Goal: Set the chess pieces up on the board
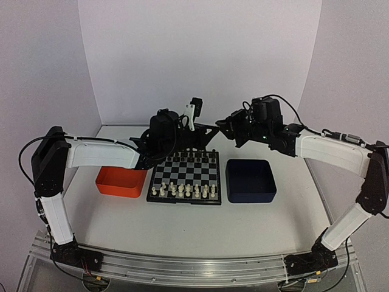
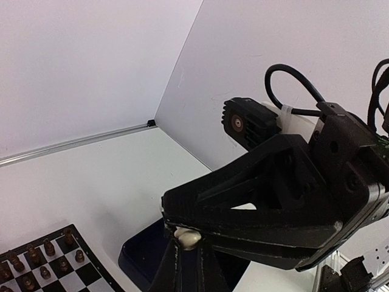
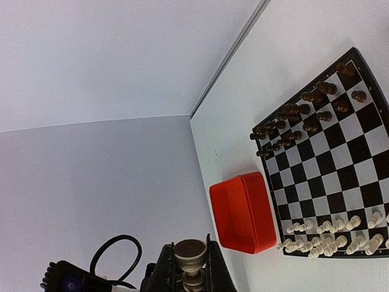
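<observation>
My two grippers meet in the air above the far end of the chessboard [image 1: 182, 176]. A white chess piece [image 3: 191, 258] stands between the right gripper's [image 3: 189, 267] fingers, its round brown base towards the right wrist camera. From the left wrist view, a small part of the white piece [image 2: 188, 238] shows at the right gripper's tips. Just below it are the left gripper's [image 2: 190, 267] fingers; whether they grip the piece is unclear. On the board, white pieces [image 3: 337, 225] stand along the near side and brown pieces [image 3: 310, 126] along the far side.
An orange-red box [image 3: 243, 213] sits left of the board, and a dark blue box [image 1: 250, 199] sits right of it. Both look empty where visible. The front of the table [image 1: 182, 228] is clear.
</observation>
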